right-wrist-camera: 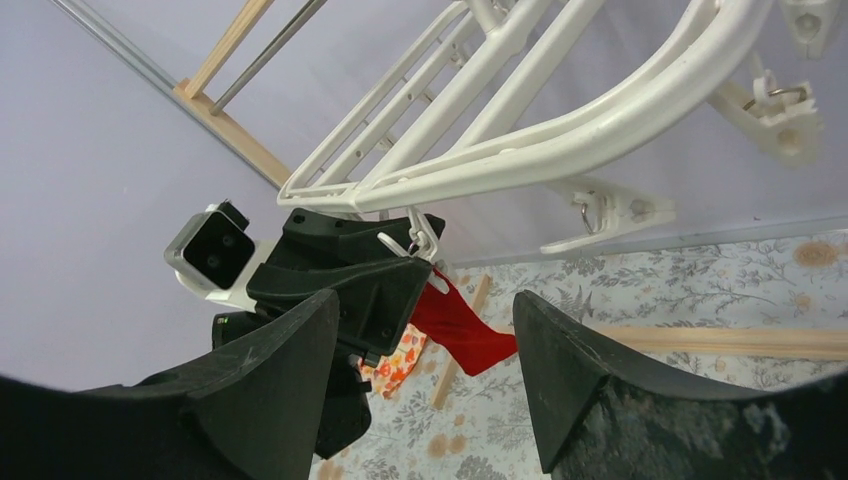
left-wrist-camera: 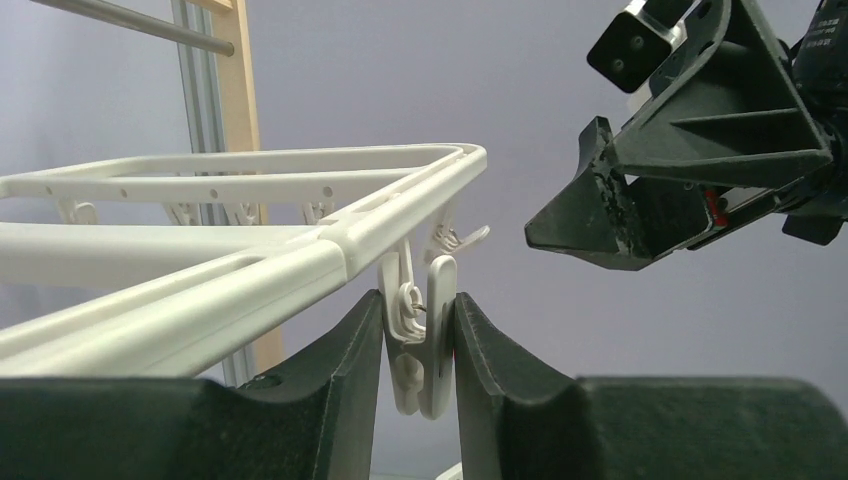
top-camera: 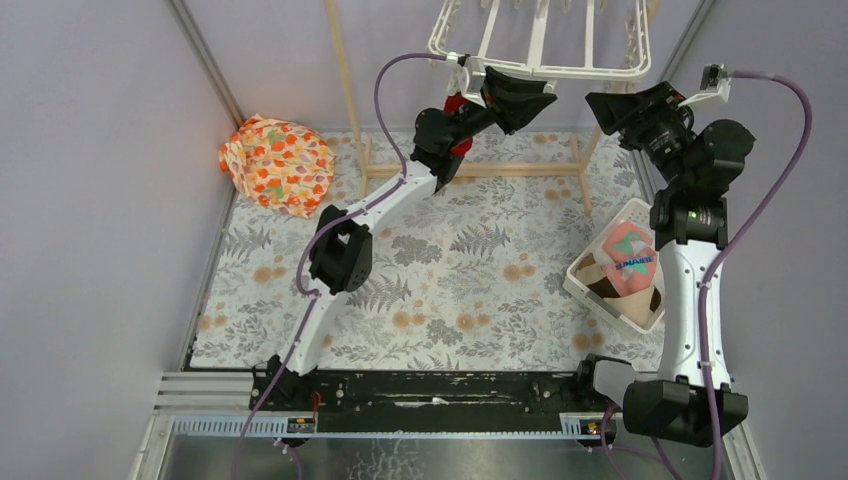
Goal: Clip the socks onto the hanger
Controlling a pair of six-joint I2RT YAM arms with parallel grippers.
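Observation:
The white hanger (top-camera: 540,70) hangs at the top of the top view, with clips below it. My left gripper is shut on a white clip (left-wrist-camera: 438,340) at the middle of the hanger's front edge. Beneath it, a red sock (right-wrist-camera: 460,330) hangs behind my left gripper in the right wrist view; its top is hidden. My right gripper (top-camera: 625,105) is at the hanger's right end, apart from it; its fingers stand apart with nothing between them, facing other clips (right-wrist-camera: 620,210).
A white bin (top-camera: 585,280) with folded socks lies at the lower right. An orange patterned cloth (top-camera: 275,165) lies at the left. A wooden stand (top-camera: 520,170) stands at the back; the middle of the floor is clear.

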